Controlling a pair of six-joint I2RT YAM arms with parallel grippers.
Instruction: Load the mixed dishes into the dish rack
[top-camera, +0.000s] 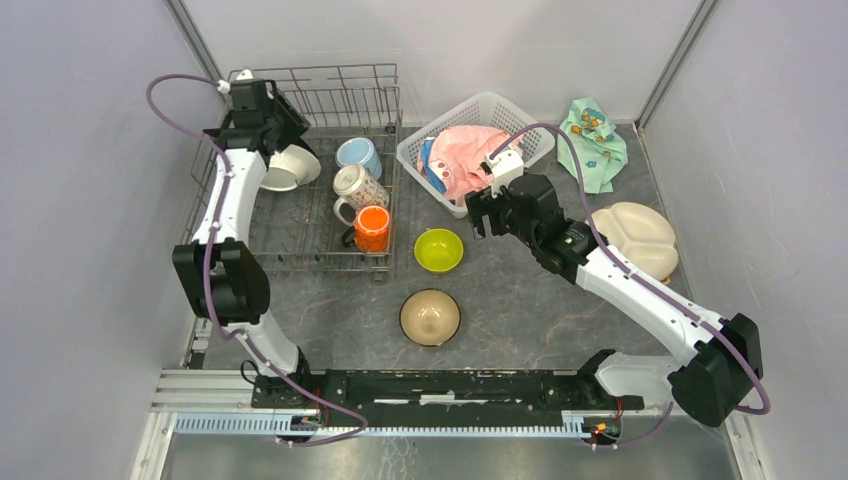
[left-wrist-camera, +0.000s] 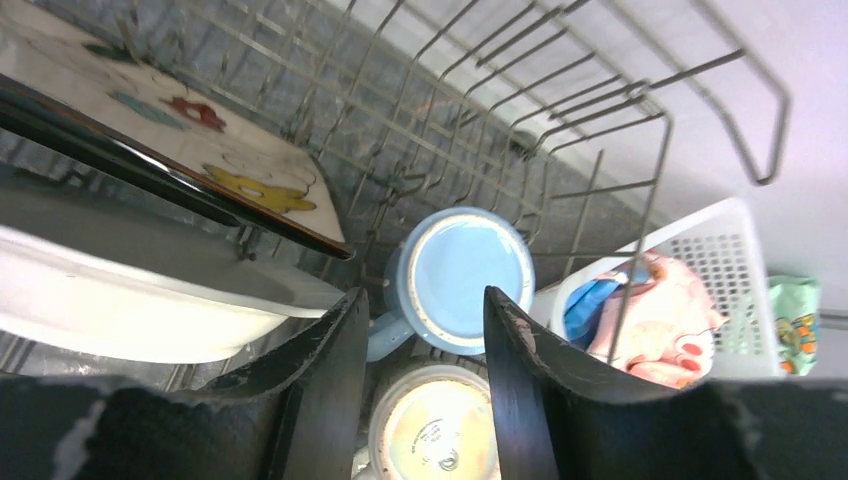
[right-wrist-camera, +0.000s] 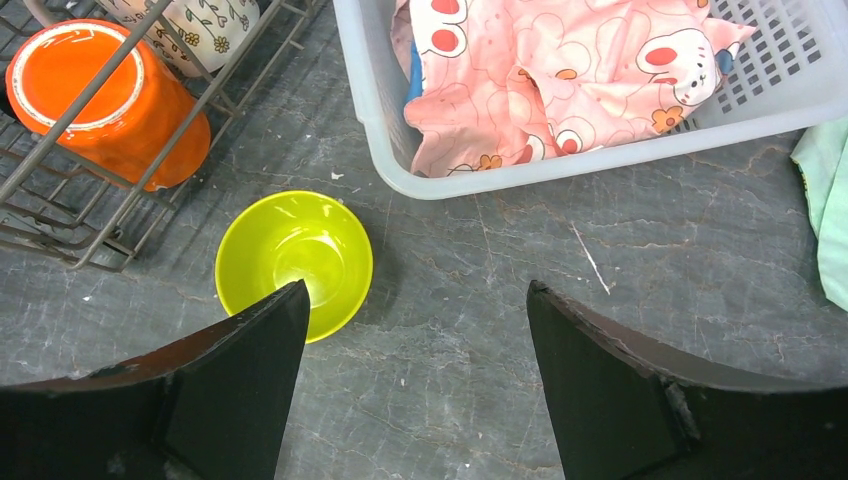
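Observation:
My left gripper is open over the dish rack (top-camera: 320, 260), with a white bowl (top-camera: 285, 175) and a dark-rimmed dish with flower pattern (left-wrist-camera: 240, 175) beside it, seen in the left wrist view. A blue mug (top-camera: 357, 156), patterned mug (top-camera: 357, 187) and orange mug (top-camera: 371, 228) lie in the rack. My right gripper hangs open over the counter, beside a green bowl (top-camera: 439, 250). A tan bowl (top-camera: 429, 318) stands at the front; a beige divided plate (top-camera: 638, 232) lies at right, partly behind the right arm.
A white basket (top-camera: 430, 140) with pink and blue cloths stands at the back, next to a green cloth (top-camera: 595, 145). Bare counter lies between the bowls and the right arm.

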